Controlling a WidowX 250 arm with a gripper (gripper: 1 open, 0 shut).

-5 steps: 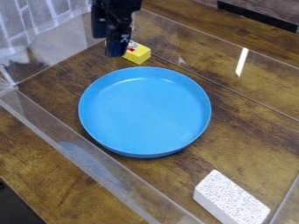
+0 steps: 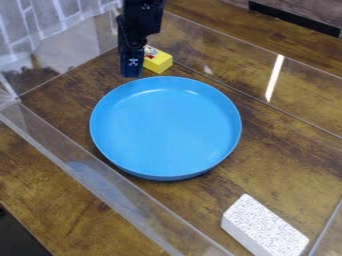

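Note:
My dark gripper (image 2: pixel 134 60) hangs at the top left, above and behind the blue plate (image 2: pixel 164 130), with its fingers low beside a small yellow block (image 2: pixel 159 62). The block has a red-and-white marking and lies just right of the fingers, partly hidden by the gripper. The fingers are open by what little shows; the dark fingers are hard to tell apart.
A white speckled block (image 2: pixel 263 225) lies at the lower right. The wooden table (image 2: pixel 267 130) has clear room right of the plate. Clear walls border the area, with a pale translucent sheet at the top left.
The gripper has moved down beside the yellow block, after being higher over the same area. The plate and blocks look unmoved.

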